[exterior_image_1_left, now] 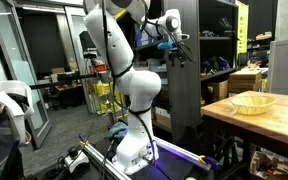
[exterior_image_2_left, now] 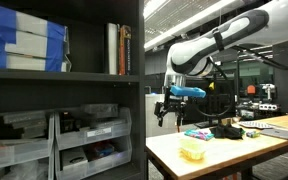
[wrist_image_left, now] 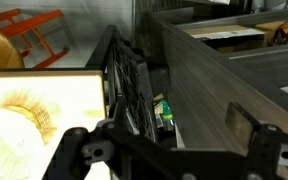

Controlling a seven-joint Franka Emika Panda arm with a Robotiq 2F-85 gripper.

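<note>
My gripper stands open in the wrist view, its two black fingers wide apart with nothing seen held between them. Beneath it lie a dark gap and a grey-brown shelf panel (wrist_image_left: 199, 95). In exterior view 1 the gripper is small and high, in front of the dark shelf unit (exterior_image_1_left: 214, 50) and well above the table. A pale yellow basket (exterior_image_1_left: 252, 104) rests on the wooden table (exterior_image_1_left: 284, 122), to the right of the gripper and lower. Exterior view 2 also has the basket (exterior_image_2_left: 192, 149) on the table, below the arm.
Grey bins (exterior_image_2_left: 94, 135) fill the lower shelves. Blue-and-white packages (exterior_image_2_left: 24, 38) and upright books (exterior_image_2_left: 118, 48) occupy the upper ones. Beyond the basket lies a black cloth-like item (exterior_image_2_left: 227, 131) among small objects. The shelf's side panel stands close to the gripper.
</note>
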